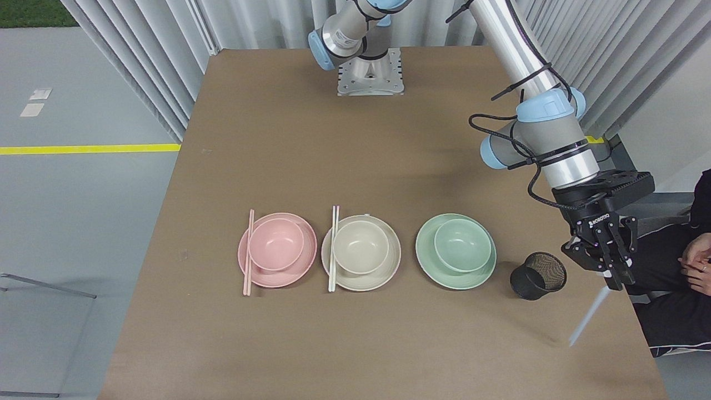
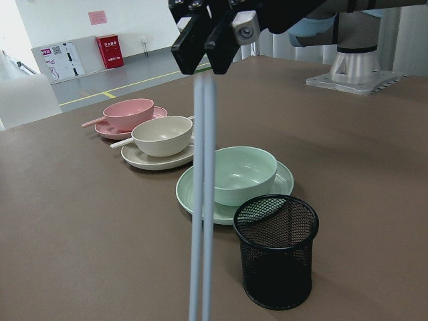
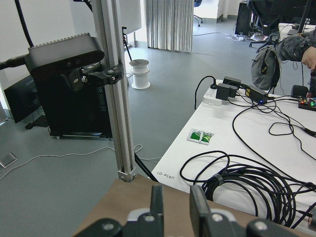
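Note:
My gripper (image 1: 616, 273) is at the table's right edge, above and right of a black mesh cup (image 1: 533, 276). Light-blue chopsticks (image 1: 586, 316) dangle below its fingers, seen long and near-vertical beside the cup in the left view (image 2: 204, 254); whether the fingertips still pinch them is hard to tell. A green plate and bowl (image 1: 462, 244) sit left of the cup. Further left stand a cream plate and bowl (image 1: 361, 248) with white chopsticks (image 1: 333, 280), and a pink plate and bowl (image 1: 276, 244) with pink chopsticks (image 1: 248, 280).
The brown table (image 1: 360, 340) is clear in front and behind the dishes. My own arm (image 1: 346, 33) stands at the back. A person's hands (image 1: 700, 260) are beside the right edge. The wrist view shows a metal post (image 3: 118, 128) and white side table with cables.

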